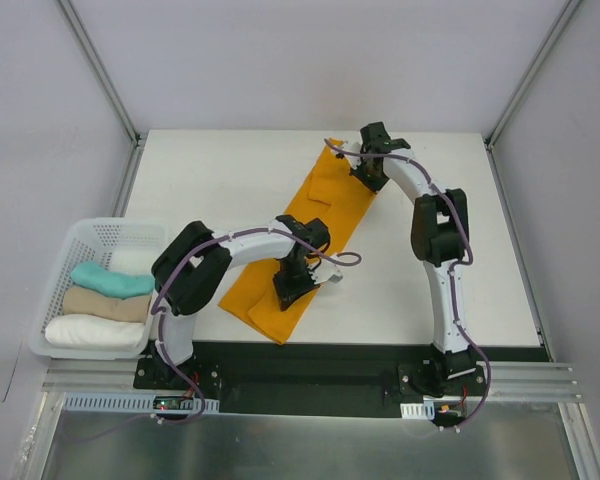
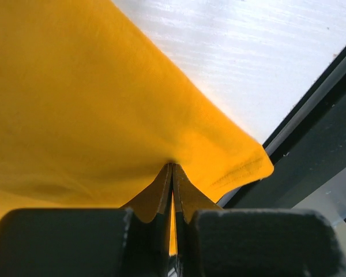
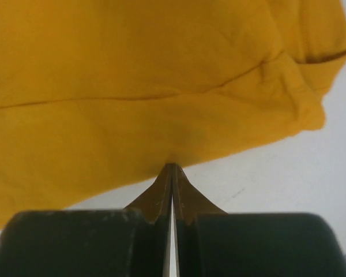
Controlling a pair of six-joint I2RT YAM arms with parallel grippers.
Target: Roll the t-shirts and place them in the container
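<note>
An orange t-shirt [image 1: 335, 210] lies spread diagonally across the white table, folded over at its back end, with its front end reaching past the table's front edge. My left gripper is shut, its tips down on the shirt near the front end. My right gripper is also shut, tips at the shirt's edge near the back end, with white table beside it. Neither shows cloth clearly held between its fingers.
A white basket [image 1: 47, 300] at the left holds rolled turquoise, tan and white cloths. The table [image 1: 200, 175] is clear at the back left and along the right beside the arm.
</note>
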